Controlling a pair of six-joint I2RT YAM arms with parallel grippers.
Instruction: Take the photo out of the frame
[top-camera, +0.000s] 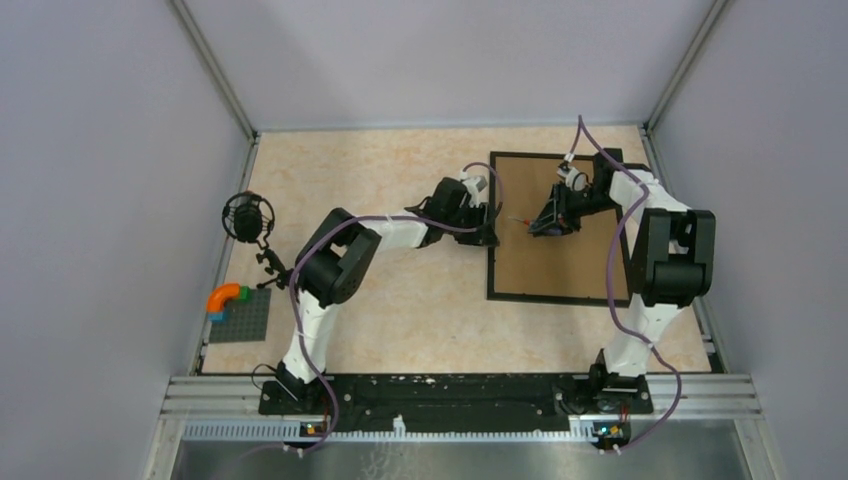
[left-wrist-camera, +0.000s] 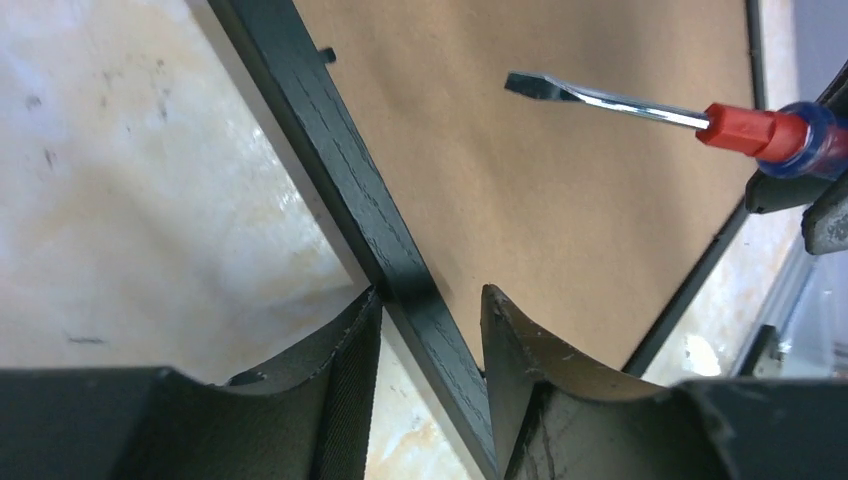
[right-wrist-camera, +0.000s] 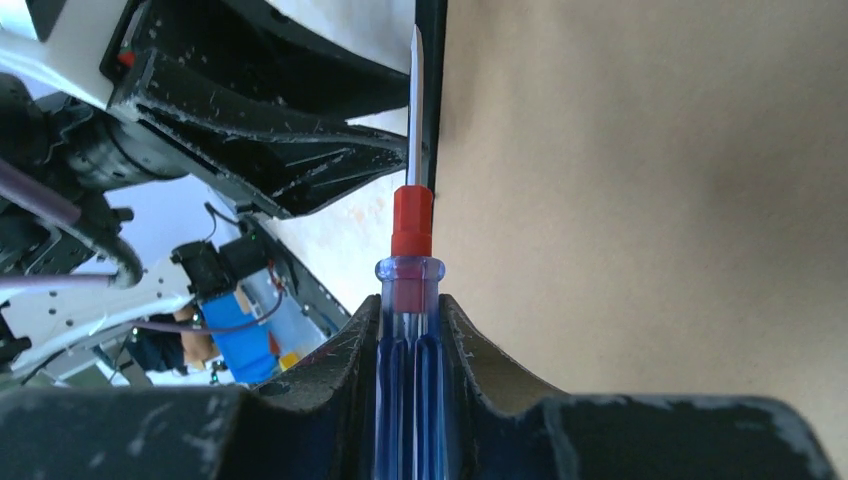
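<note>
The black photo frame (top-camera: 558, 299) lies with its brown backing (top-camera: 525, 270) facing up. My left gripper stands part open at the frame's left bar (left-wrist-camera: 385, 220), its fingers either side of that bar. A small dark tab (left-wrist-camera: 325, 55) sits on the bar's inner edge. My right gripper is shut on a screwdriver (right-wrist-camera: 411, 220) with a red and clear blue handle, held over the backing. Its flat tip (left-wrist-camera: 530, 85) is above the backing, inside the left bar in the left wrist view. The photo itself is hidden.
At the far left are a black wire holder (top-camera: 247, 218) on a stand, an orange curved piece (top-camera: 222, 295) and a grey baseplate (top-camera: 238, 322). The table's middle left is clear apart from my left arm.
</note>
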